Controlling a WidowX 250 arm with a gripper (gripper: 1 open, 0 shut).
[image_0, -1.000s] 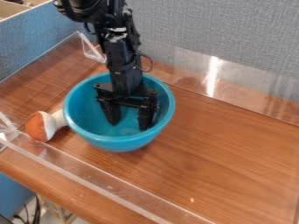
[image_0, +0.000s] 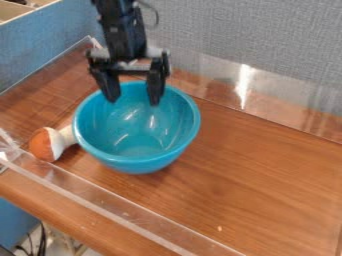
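Observation:
A teal plastic bowl (image_0: 138, 140) sits on the wooden table toward the left. Above its back rim hangs my black gripper (image_0: 132, 91), open, its fingers pointing down with nothing seen between them. An object with an orange end and a white end (image_0: 50, 140) lies just left of the bowl.
The wooden table (image_0: 254, 180) is clear to the right of the bowl. A clear plastic edge runs along the front, a grey wall (image_0: 254, 40) stands behind, and a blue padded side is at the left.
My gripper has risen out of the bowl to above its back part. The bowl and the orange-and-white object look unmoved.

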